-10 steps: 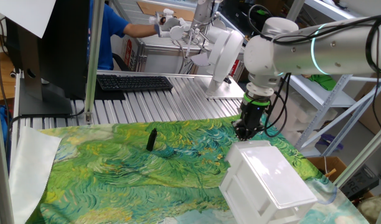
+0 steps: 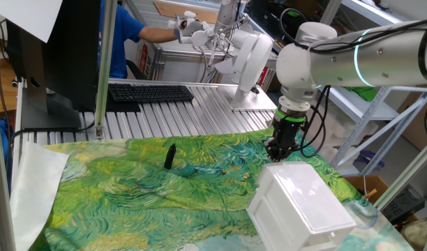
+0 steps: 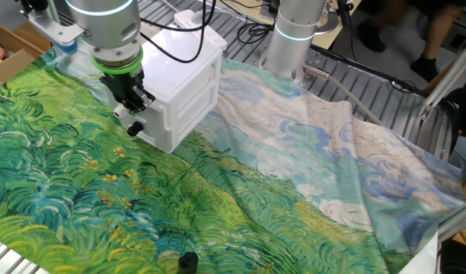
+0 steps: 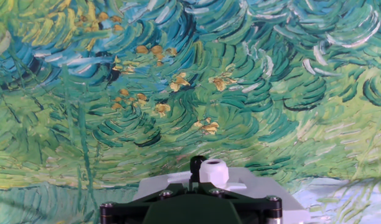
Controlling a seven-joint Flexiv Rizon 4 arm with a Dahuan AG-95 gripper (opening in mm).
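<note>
A white box (image 2: 308, 199) with a smooth lid and framed sides stands on the painted cloth, at the lower right of exterior view 1. In exterior view 2 the box (image 3: 180, 91) is partly behind the arm. My black gripper (image 3: 132, 122) is low against its front face. The wrist view has the gripper at the bottom edge, its fingers drawn together and shut. A white faceted knob (image 4: 214, 174) sits right beside the fingertips, not visibly between them; whether they touch is unclear. A black upright cylinder (image 2: 170, 157) stands apart on the cloth, left of the box.
A wrinkled painted cloth (image 3: 294, 205) covers the table. Broad bare stretches lie left of the box in exterior view 1. Behind are a keyboard (image 2: 151, 93), a monitor (image 2: 63, 63) and a white fan-like stand (image 2: 252, 70). Cables hang from the arm.
My gripper has shifted slightly right in exterior view 1, toward the box. The upper front part of the box stuck out farther before and now sits closer in. The black cylinder has not moved.
</note>
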